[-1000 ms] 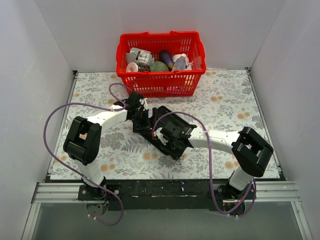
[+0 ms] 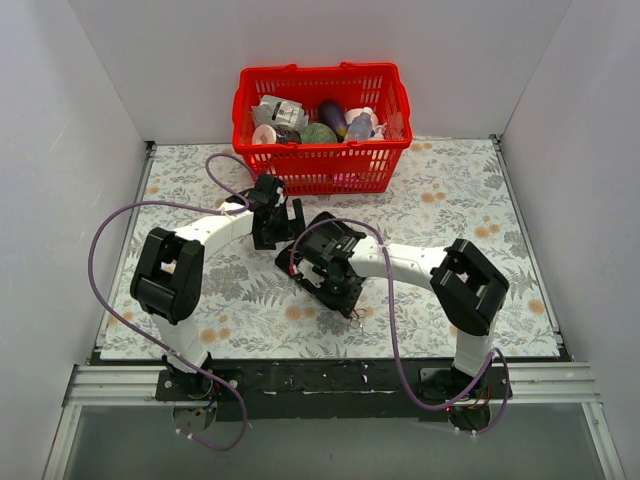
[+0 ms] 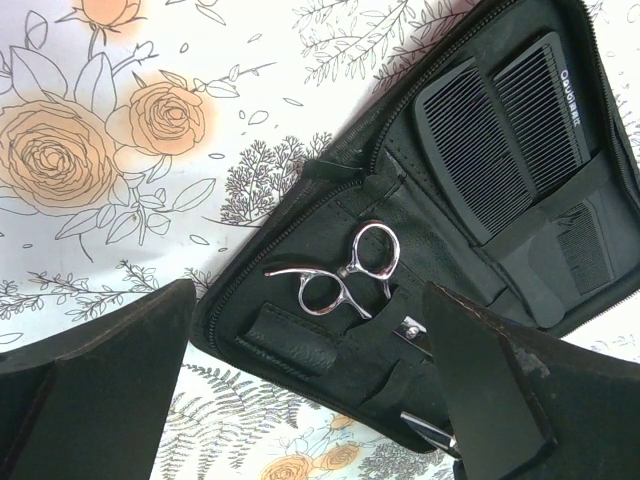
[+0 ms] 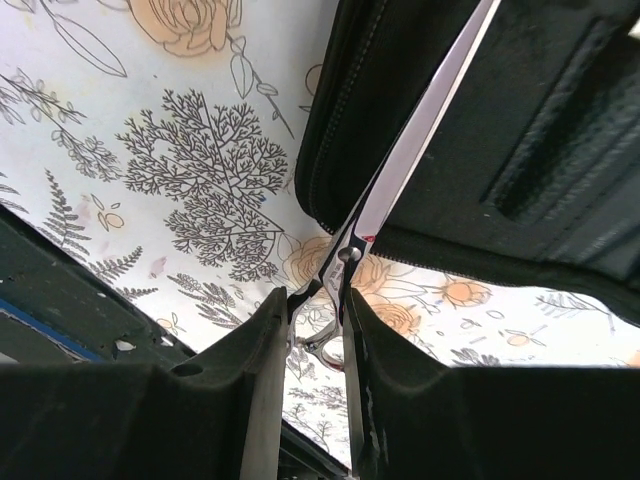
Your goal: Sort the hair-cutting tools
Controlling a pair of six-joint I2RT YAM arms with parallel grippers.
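The open black zippered case [image 3: 270,340] lies on the floral sheet, holding combs [image 3: 475,150], scissors [image 3: 370,275] in loops and small pouches. My left gripper [image 2: 272,225] is open over the case, nothing between its fingers. My right gripper is at the case's edge, fingers around the pivot and handle area of silver scissors [image 4: 410,150], whose blades lie over the black fabric; whether it grips them firmly is unclear.
A red basket [image 2: 320,80] of assorted items stands at the back. The sheet [image 2: 470,200] is clear at right and front left. Purple cables arc over both arms.
My left gripper has drawn back slightly to the left. My right arm has moved leftward, its gripper now lower on the case's front end near the scissors.
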